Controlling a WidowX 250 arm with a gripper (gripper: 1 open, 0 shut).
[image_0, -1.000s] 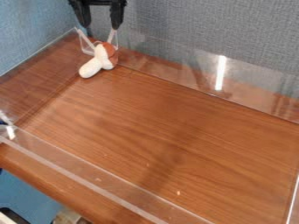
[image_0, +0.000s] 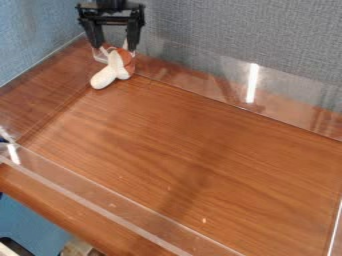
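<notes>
My black gripper (image_0: 114, 42) hangs at the top of the view in the back left corner, open, with its fingers pointing down. Just below it a white and orange soft toy (image_0: 108, 72) lies on the wooden floor (image_0: 201, 150) of the tray, against the back corner. Whether the fingertips touch the toy I cannot tell.
Clear plastic walls (image_0: 253, 82) edge the tray, with grey padded walls (image_0: 254, 30) behind. The middle and right of the wooden surface are free.
The gripper has come down toward the toy over the last second. The toy shows no clear movement.
</notes>
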